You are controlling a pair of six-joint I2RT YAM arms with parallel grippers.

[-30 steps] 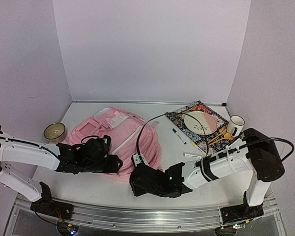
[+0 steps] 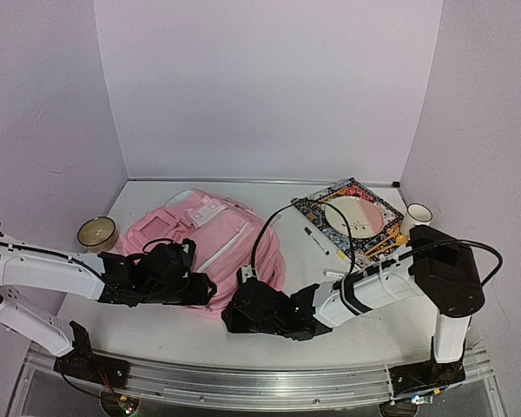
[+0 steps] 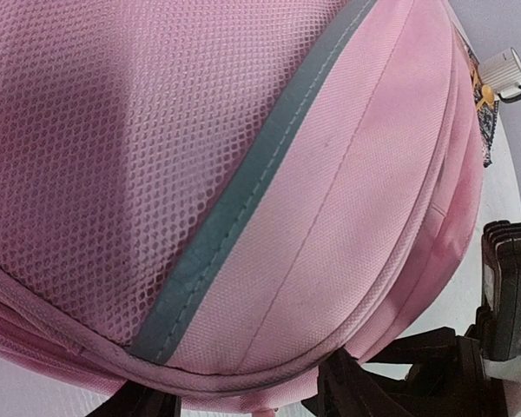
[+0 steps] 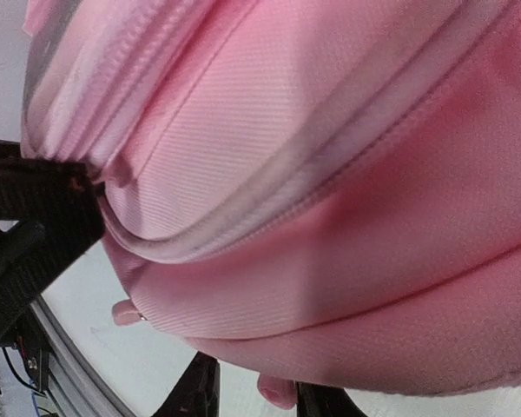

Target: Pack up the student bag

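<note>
The pink bag [image 2: 234, 245] lies on the left half of the table. My left gripper [image 2: 200, 289] is at its near side; in the left wrist view its fingers [image 3: 343, 391] stand apart at the bag's hem, fingertips partly hidden by fabric. My right gripper [image 2: 229, 318] is low at the bag's near right edge. In the right wrist view its fingers [image 4: 195, 393] are apart under the bag's edge, with a pink pull tab [image 4: 278, 391] in the gap, nearer one finger; a space shows on the tab's other side.
At the back right, a patterned mat [image 2: 347, 193] carries a plate [image 2: 347, 217] and orange utensils [image 2: 384, 243], with a white mug [image 2: 417, 215] beside it. A pen [image 2: 316, 241] and a small white item [image 2: 334, 274] lie nearby. A bowl [image 2: 97, 232] stands at left.
The right arm has shifted left and slightly away from the table's front edge, its gripper moving a little along the bag's near side. My left arm and the bag look unmoved.
</note>
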